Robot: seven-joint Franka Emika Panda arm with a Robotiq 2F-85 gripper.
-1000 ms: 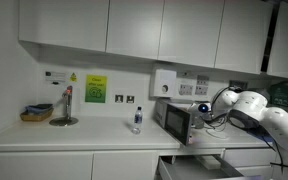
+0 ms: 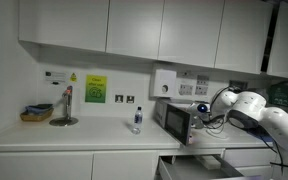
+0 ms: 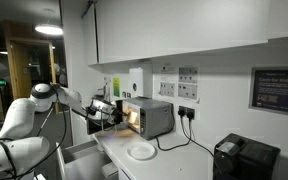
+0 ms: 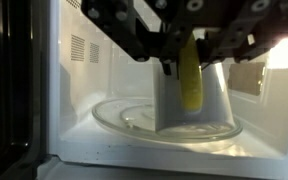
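Observation:
In the wrist view, my gripper is shut on the yellow handle of a pale grey cup (image 4: 212,102). The cup is upright, low over or on the glass turntable (image 4: 124,122) inside the lit microwave; whether its base touches the glass I cannot tell. Exterior view 2 shows the microwave (image 3: 156,118) on the counter, with my arm reaching in at its front. The microwave's dark door (image 2: 177,122) stands open in exterior view 1. Both exterior views are too small to show the cup clearly.
On the counter beside the microwave lies a white plate (image 3: 141,151). A bottle (image 2: 138,119) and a basket (image 2: 37,112) stand farther along the worktop. Below the microwave, a drawer (image 2: 194,168) is pulled out. A black appliance (image 3: 244,158) sits at the near end.

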